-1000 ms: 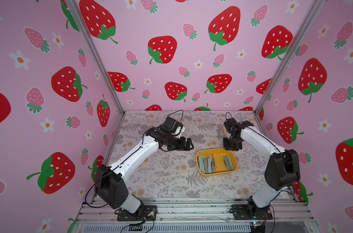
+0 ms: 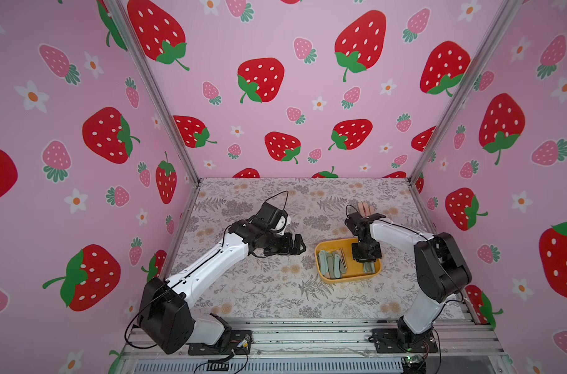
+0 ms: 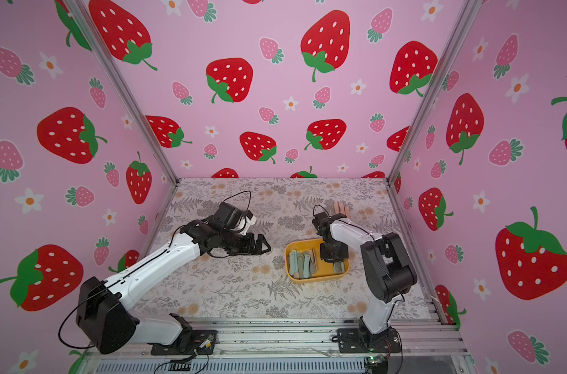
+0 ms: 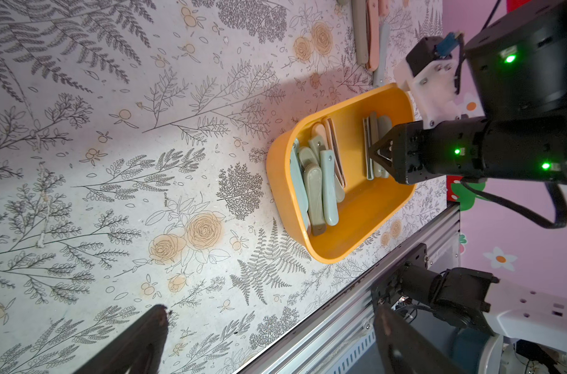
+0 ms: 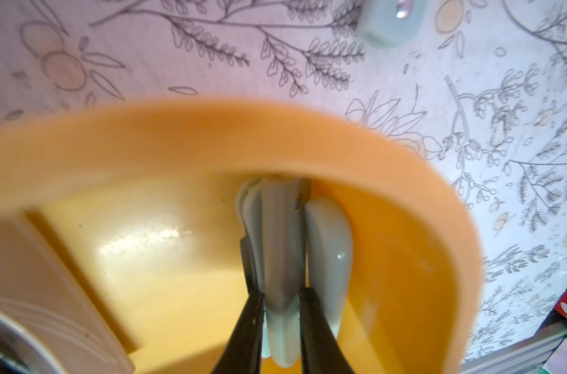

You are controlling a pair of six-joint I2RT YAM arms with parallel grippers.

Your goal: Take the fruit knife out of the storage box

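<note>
The yellow storage box holds closed fruit knives in two groups. In its right part, a grey-green knife lies beside a paler one. My right gripper reaches down inside the box, its dark fingers on either side of the grey-green knife's near part. Whether they press on it cannot be told. My left gripper is open and empty, above the table left of the box. More knives, green and grey, fill the box's left part.
Behind the box, several pink and grey knives lie on the patterned table. The box's yellow rim stands close around the right gripper. Table space left of the box is clear.
My right gripper has moved from the box's back rim forward and down into its right part. The left gripper has shifted slightly left and toward the front.
</note>
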